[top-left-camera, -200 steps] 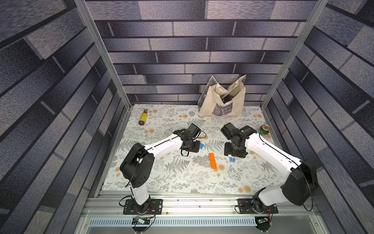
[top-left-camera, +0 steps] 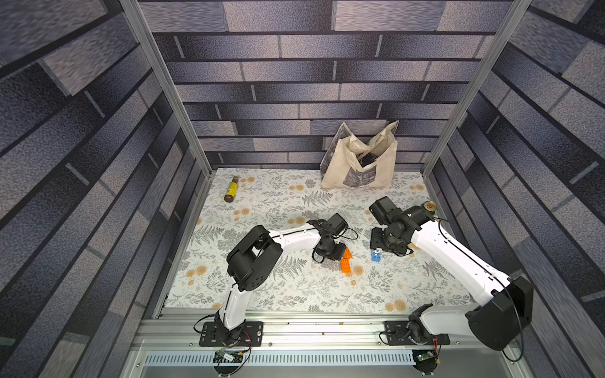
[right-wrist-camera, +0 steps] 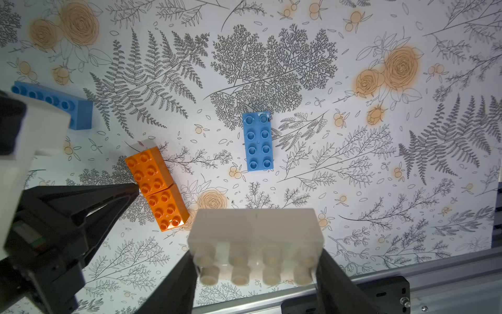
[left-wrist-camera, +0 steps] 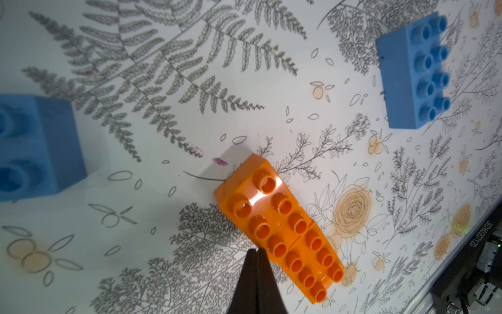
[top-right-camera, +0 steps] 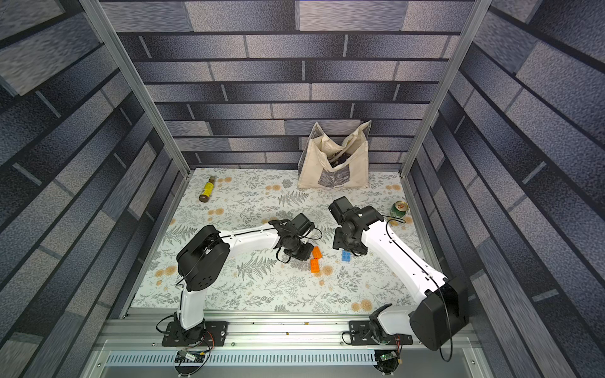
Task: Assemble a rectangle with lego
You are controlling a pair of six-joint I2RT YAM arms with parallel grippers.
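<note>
Two orange bricks lie end to end on the table, the upper one [top-left-camera: 347, 253] turned at a slight angle to the lower one [top-left-camera: 345, 266]. My left gripper is shut, its fingertips down beside the orange pair, nothing showing between them. In the right wrist view, one blue brick [right-wrist-camera: 258, 141] lies right of the orange pair and a second blue brick [right-wrist-camera: 68, 112] lies to its upper left, partly behind the left arm. My right gripper is shut on a white brick [right-wrist-camera: 256, 227], held above the table with studs toward the fingers.
A cloth bag [top-left-camera: 359, 163] stands at the back. A yellow bottle [top-left-camera: 232, 189] lies at the far left, and a green can [top-left-camera: 429, 206] stands at the right edge. The front of the table is bare.
My left gripper has moved right and forward to the orange bricks. The upper orange brick has turned out of line with the lower. The right arm has shifted slightly right.
</note>
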